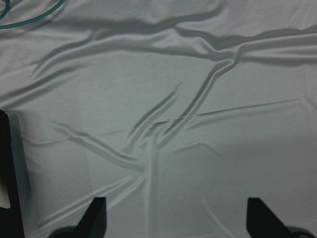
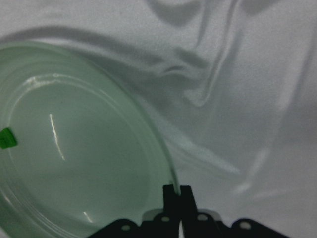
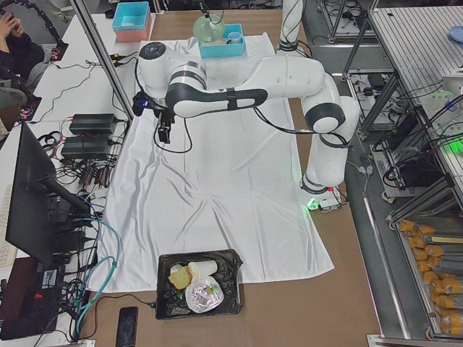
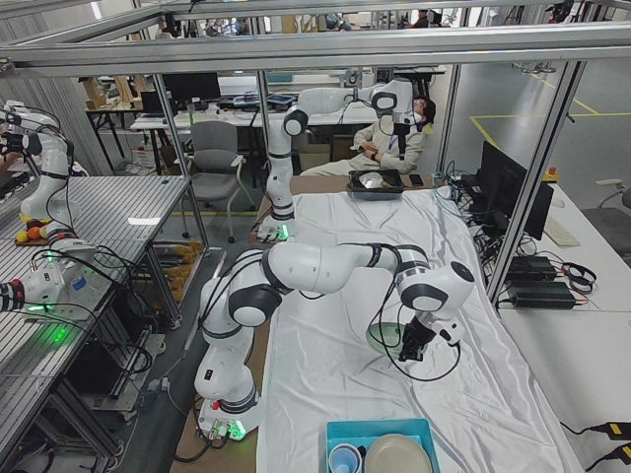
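A pale green dish (image 3: pixel 209 29) (image 4: pixel 380 335) (image 2: pixel 79 139) is at my right gripper (image 4: pixel 412 350), which is shut on its rim in the right wrist view. A small green piece (image 2: pixel 7 138) shows inside the dish. My left gripper (image 3: pixel 165 134) stands open over the white cloth (image 3: pixel 210 181), with nothing between its fingers.
A blue bin (image 3: pixel 221 49) (image 4: pixel 340 429) holds a cup and plate. A black tray (image 3: pixel 166 307) with food-like items and foil lies at the other end, beside a phone (image 3: pixel 126 325). Monitor and cables line one side; the cloth's middle is clear.
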